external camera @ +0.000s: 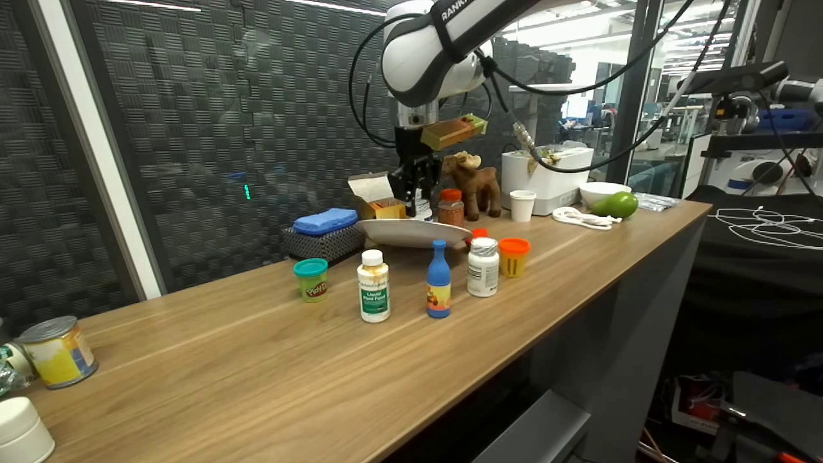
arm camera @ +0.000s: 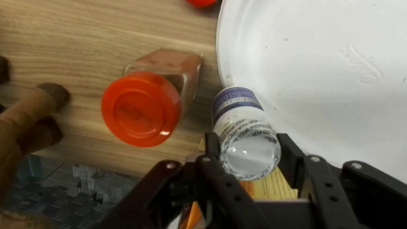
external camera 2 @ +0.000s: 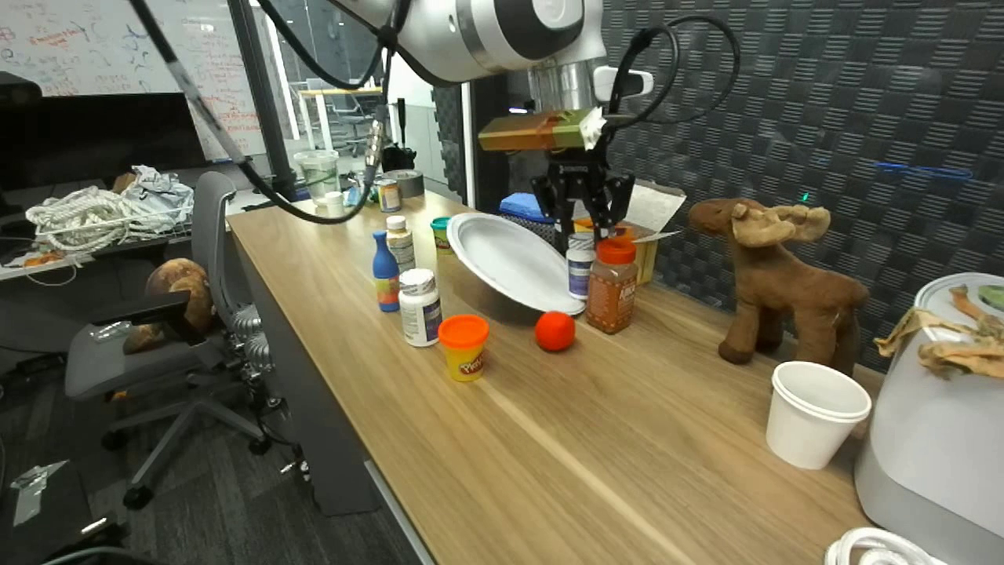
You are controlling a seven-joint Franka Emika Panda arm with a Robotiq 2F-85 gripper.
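My gripper is shut on a small white bottle [external camera 2: 580,271] with a purple-blue label. In the wrist view the bottle's cap end lies between the finger pads, and its lower end overlaps the rim of the white plate [arm camera: 335,84]. That plate stands tilted: in exterior view 2 its left side is raised and its low edge is beside the bottle. Close to the bottle stands a clear jar [external camera 2: 612,292] of brown contents with an orange-red lid. The bottle shows between the gripper fingers, above the raised plate in exterior view 1.
A red ball [external camera 2: 555,331] lies by the plate's low edge. Near the plate stand a blue bottle [external camera: 438,281], a white bottle [external camera: 483,266] and several tubs. An open yellow box [external camera 2: 645,245] and a toy moose [external camera 2: 791,282] are behind. The table's left front has a can and a white jar on it.
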